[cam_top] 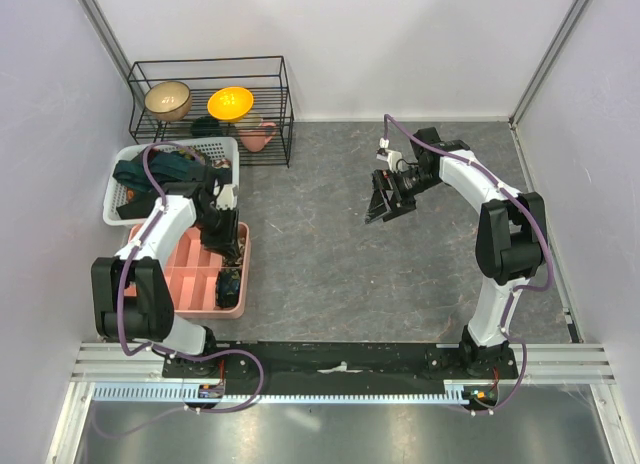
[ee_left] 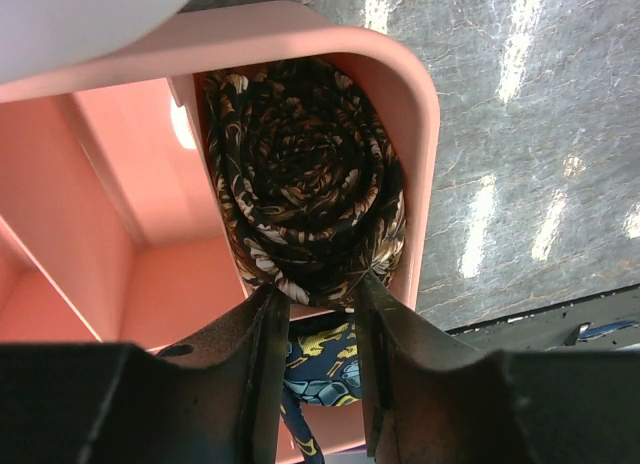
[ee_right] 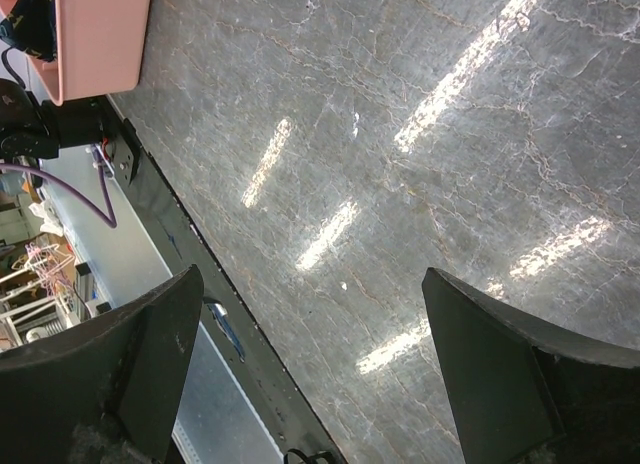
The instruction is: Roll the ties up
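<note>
A dark brown floral tie [ee_left: 305,164], rolled into a spiral, fills a corner compartment of the pink divided box [cam_top: 187,284]. At its near edge, my left gripper is shut on a fold of it, fingers dipped into the box. Below, in the neighbouring compartment, a navy patterned tie [ee_left: 325,364] lies partly hidden by the left fingers; from above it is a dark bundle [cam_top: 229,288]. Over bare table, well to the right, my right gripper stands open with nothing between its fingers.
A white basket [cam_top: 112,199] with dark green cloth stands behind the box. Beyond it, a black wire rack [cam_top: 288,114] carries bowls, including a yellow bowl [cam_top: 230,103]. The grey table [cam_top: 310,244] is clear in the middle. Other visible box compartments look empty.
</note>
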